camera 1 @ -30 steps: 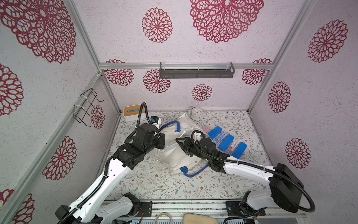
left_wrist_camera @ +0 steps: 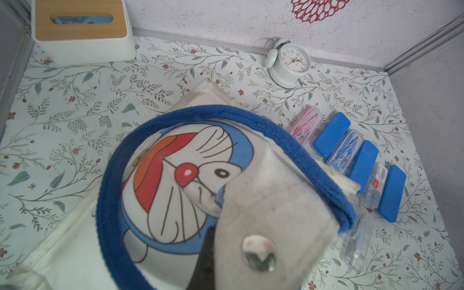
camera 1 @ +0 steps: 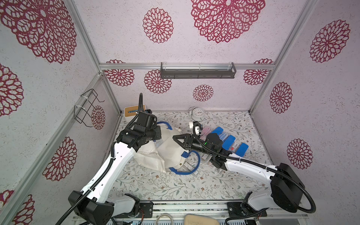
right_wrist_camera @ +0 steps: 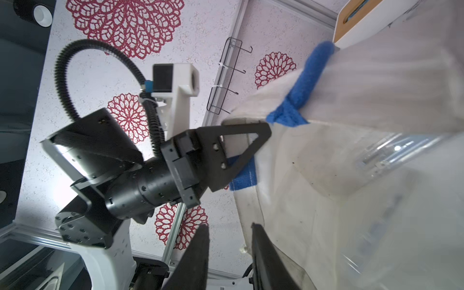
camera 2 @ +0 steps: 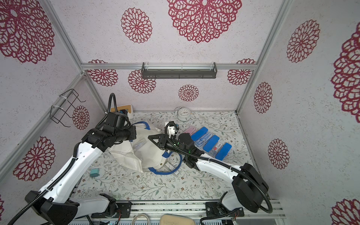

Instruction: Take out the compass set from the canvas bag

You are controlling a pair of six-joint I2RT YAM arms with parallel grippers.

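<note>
The white canvas bag with blue handles and a Doraemon print is held up by my left gripper, which is shut on the fabric by the flap. In the right wrist view, transparent cases show inside the open bag. My right gripper stands part open at the bag's mouth, with no object seen between its fingertips.
Several blue and clear cases lie on the table at the right. A clock and tissue box stand at the back. The front of the table is clear except for a small teal block at the left.
My left gripper has risen and moved back, pulling the bag leftward and opening its mouth. The right gripper has lifted and drawn slightly left; more of the table's cases show.
</note>
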